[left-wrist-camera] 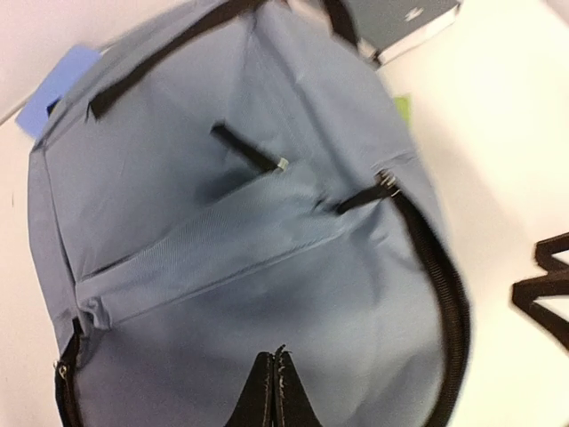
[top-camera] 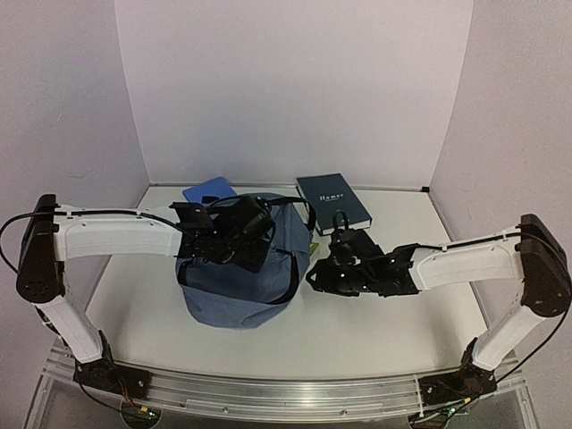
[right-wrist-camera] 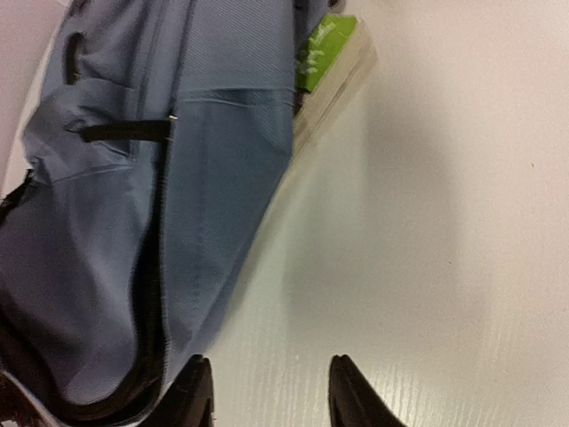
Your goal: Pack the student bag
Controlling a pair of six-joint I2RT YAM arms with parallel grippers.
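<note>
The grey-blue student bag lies on the table with its zipped opening gaping; a black-edged zip runs down its right side. My left gripper is over the bag, its fingertips together and nothing visible between them. To the right of the bag, my right gripper stands open above the bare table, with an empty gap between its fingers. A green book shows partly at the bag's right side, the rest of it hidden by the bag. A dark book marked "Humor" lies behind on the right.
A flat blue item lies at the back left, partly behind the bag. A black strap loops over the bag's top. The table is clear to the front right.
</note>
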